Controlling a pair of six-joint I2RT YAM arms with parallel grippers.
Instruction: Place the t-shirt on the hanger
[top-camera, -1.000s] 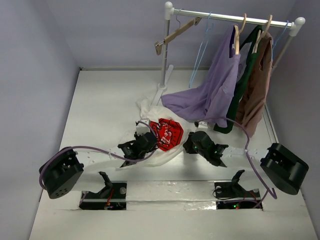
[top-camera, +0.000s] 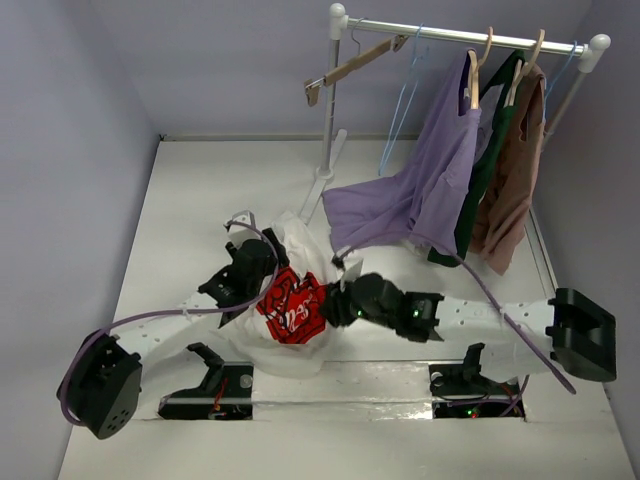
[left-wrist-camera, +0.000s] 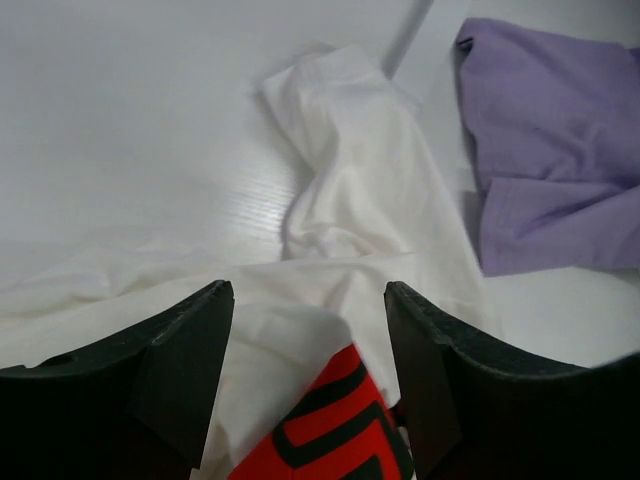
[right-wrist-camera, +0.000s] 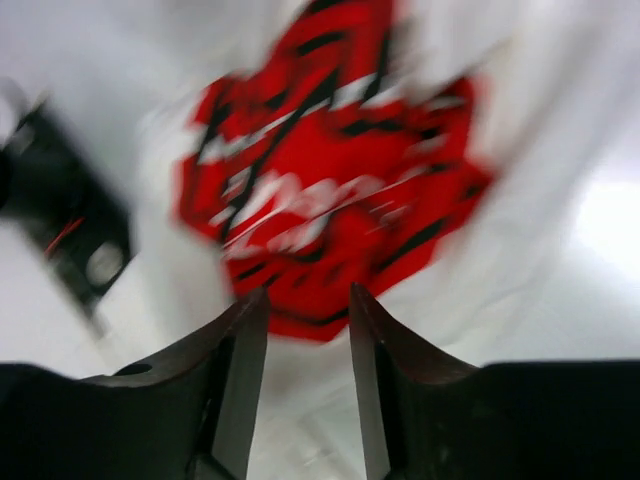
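A white t-shirt with a red and black print lies crumpled on the table between my arms. My left gripper is over its upper left part; in the left wrist view, its part-open fingers frame white cloth and red print. My right gripper is at the print's right side; the right wrist view is blurred, with the fingers close together over the shirt, and what they hold is hard to see.
A rack at the back carries empty hangers and hanging purple, green and brown garments. The purple one reaches the table near the shirt. The table's left side is clear.
The left gripper has moved up and left since one second ago. The right gripper went left. The shirt and its print have shifted leftward.
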